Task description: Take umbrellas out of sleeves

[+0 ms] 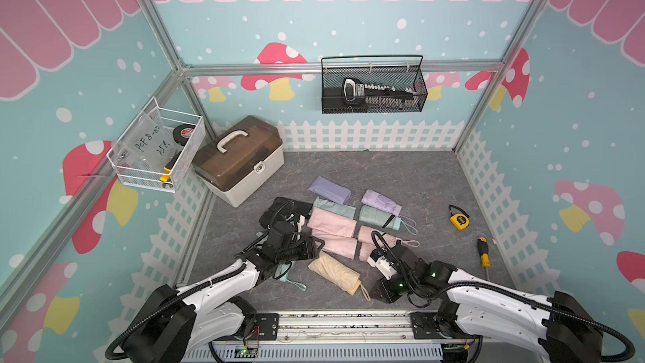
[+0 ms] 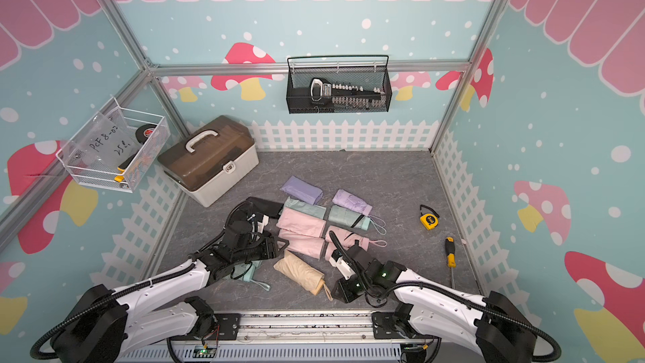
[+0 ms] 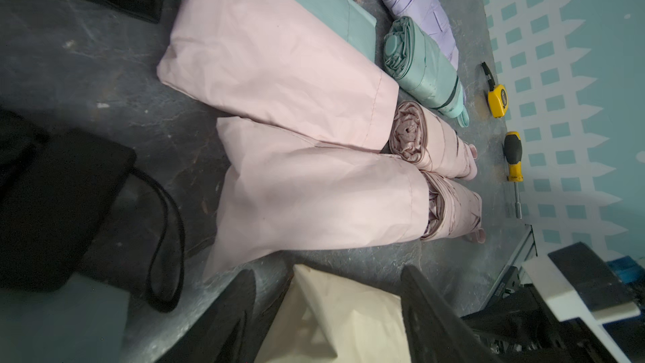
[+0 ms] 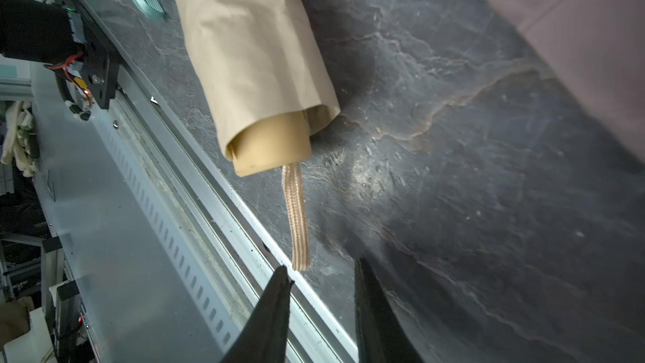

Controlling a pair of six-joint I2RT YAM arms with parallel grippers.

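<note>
A beige umbrella sleeve [image 1: 334, 272] lies on the grey mat near its front edge. The umbrella's beige end [image 4: 272, 142] pokes from the sleeve's mouth, trailing a wrist strap [image 4: 296, 218]. My left gripper is open, its fingers either side of the sleeve's far end in the wrist view; contact cannot be told. Beyond the strap's tip, my right gripper has its fingers apart, with the tip close to one finger and nothing clearly gripped. Pink sleeves [image 3: 289, 47] lie flat behind, beside rolled pink umbrellas [image 3: 430, 137].
A teal rolled umbrella [image 3: 420, 60] and lilac one [image 3: 420, 6] lie further back. Black [image 3: 60, 208] and teal [image 1: 287, 270] items sit by the left arm. A toolbox [image 1: 238, 161] stands back left; tape measure [image 1: 459, 217] and screwdriver [image 1: 483, 252] lie right.
</note>
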